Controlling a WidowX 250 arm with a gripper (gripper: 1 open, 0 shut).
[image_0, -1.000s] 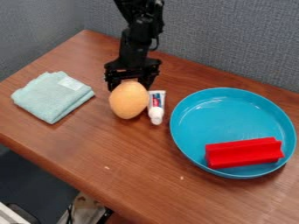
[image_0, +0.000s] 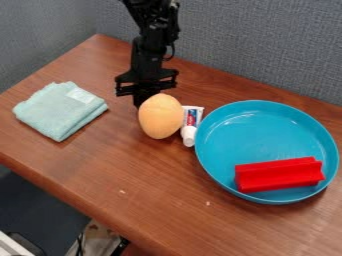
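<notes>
My black gripper (image_0: 142, 94) reaches down from the top of the view, its tip just behind and left of an orange egg-shaped object (image_0: 160, 117); whether anything is between its fingers cannot be made out. A white tube (image_0: 190, 125) with red and blue print lies against the egg's right side. A blue round plate (image_0: 265, 132) on the right holds a red bar-shaped object (image_0: 278, 175). A folded pale teal cloth (image_0: 59, 109) lies on the left.
The wooden table (image_0: 160, 205) is clear toward the front. A grey panel stands behind it. The table's edge runs along the left, with dark floor below.
The orange object and the tube have shifted to the right, toward the plate, over the last second. My gripper has moved slightly, most recently leftward.
</notes>
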